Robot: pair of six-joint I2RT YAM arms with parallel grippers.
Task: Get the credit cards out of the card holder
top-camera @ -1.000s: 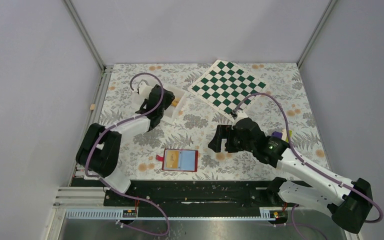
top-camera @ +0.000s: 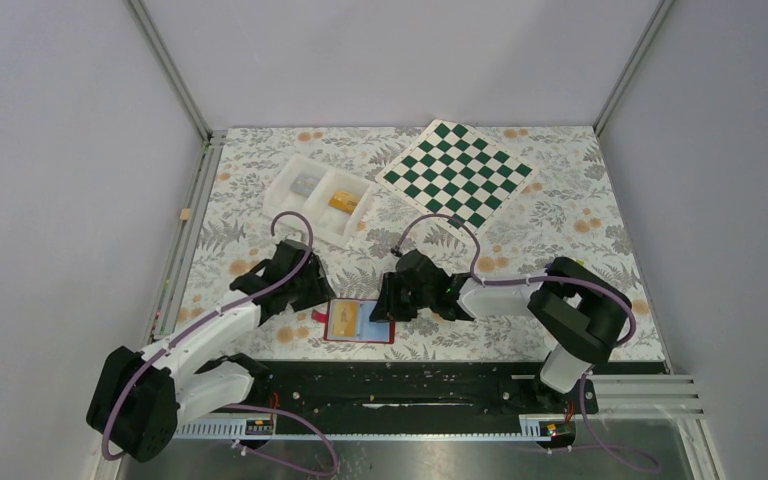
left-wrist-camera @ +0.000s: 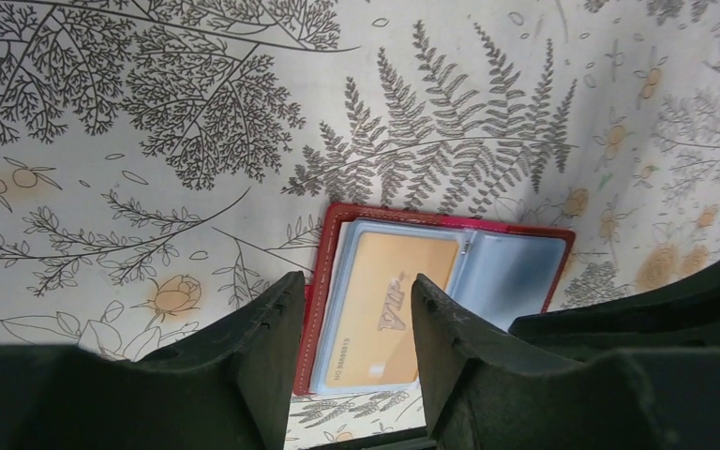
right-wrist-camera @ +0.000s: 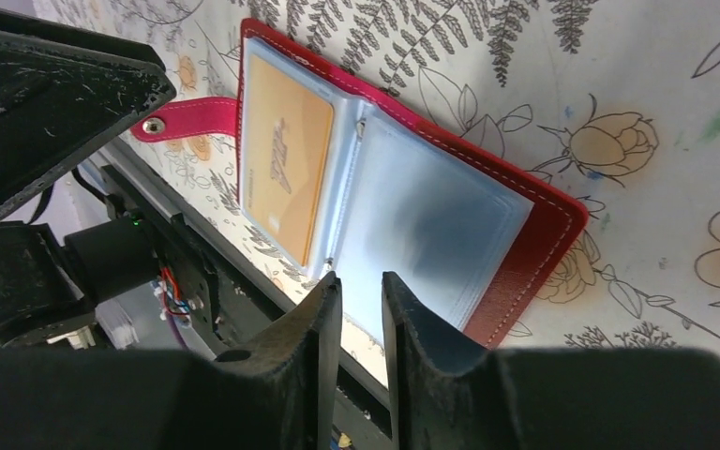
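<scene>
An open red card holder (top-camera: pixel 359 320) lies at the table's front, a gold card (left-wrist-camera: pixel 389 314) in its left pocket and a translucent pale-blue sleeve (right-wrist-camera: pixel 441 225) on the right, its red snap strap (right-wrist-camera: pixel 187 117) out to the left. My left gripper is open above the gold card's side, nothing between its fingers. My right gripper is over the blue side, its fingertips a narrow gap apart with nothing seen between them. Whether either gripper touches the holder I cannot tell.
A white compartment tray (top-camera: pixel 316 227) with grey and yellow items stands behind the left arm. A green-and-white checkerboard (top-camera: pixel 456 170) lies at the back right. Both arms crowd the front; the table's front edge is just below the holder.
The left arm has come forward from the tray to beside the holder. The right arm has moved left to the holder's right side.
</scene>
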